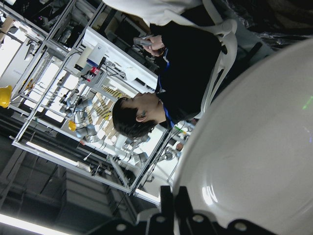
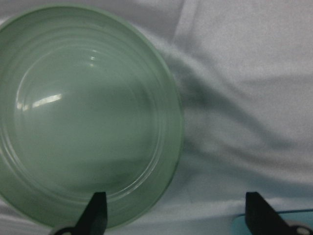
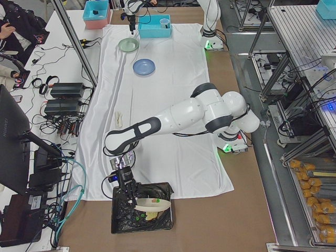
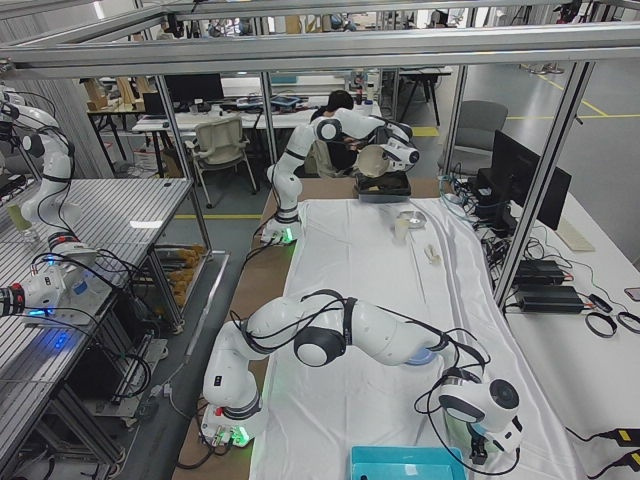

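Note:
A white plate (image 3: 157, 205) is tilted over the black lined tray (image 3: 126, 226), with my left gripper shut on its rim, as the left wrist view shows. Yellow food (image 3: 151, 215) lies in the tray under the plate. My right gripper stands open above the white cloth, with a green plate (image 2: 83, 122) beside and partly under its left finger and the edge of a turquoise bin (image 2: 274, 223) at lower right.
A blue plate (image 3: 144, 66) lies mid-table on the cloth. The turquoise bin (image 3: 155, 31) holding a cup is at the far end. A pale item (image 3: 118, 119) lies left of centre. The middle of the cloth is otherwise clear.

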